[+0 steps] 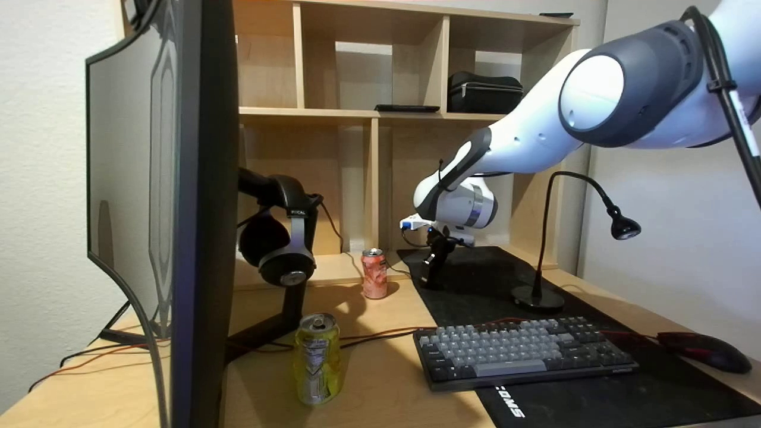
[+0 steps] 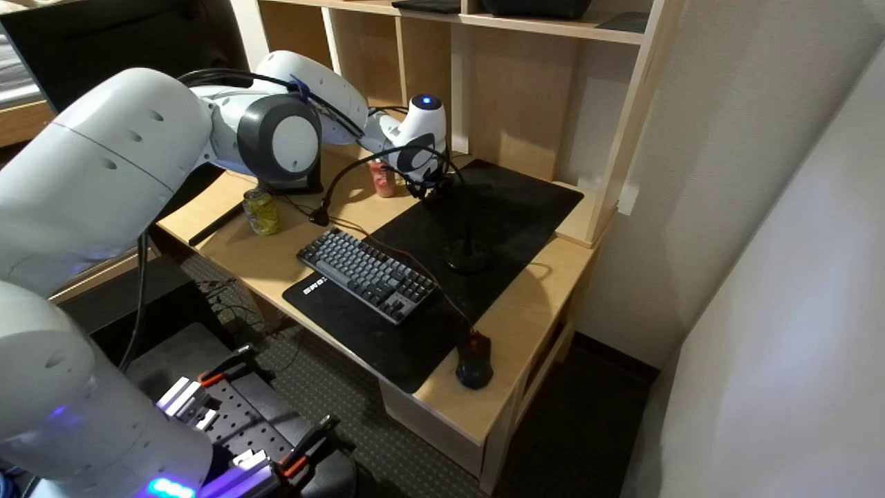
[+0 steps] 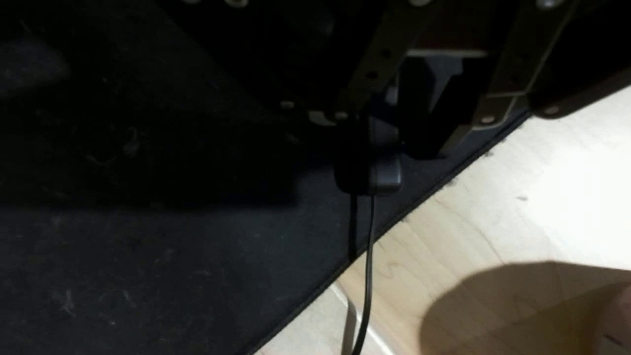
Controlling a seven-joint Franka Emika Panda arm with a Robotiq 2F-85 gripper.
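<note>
Over the far left corner of the black desk mat, my gripper points downward at low height. In the wrist view, a small black box on a cord shows at the fingertips of the gripper. A gap appears between the box and the right finger; the left finger is dark and hard to make out against the box. The fingers look part open. On the mat stands a black gooseneck lamp, its head unlit.
A red can stands close to the gripper's left, a yellow can nearer the front. The keyboard and mouse lie in front. Headphones hang by the monitor. Shelves rise behind.
</note>
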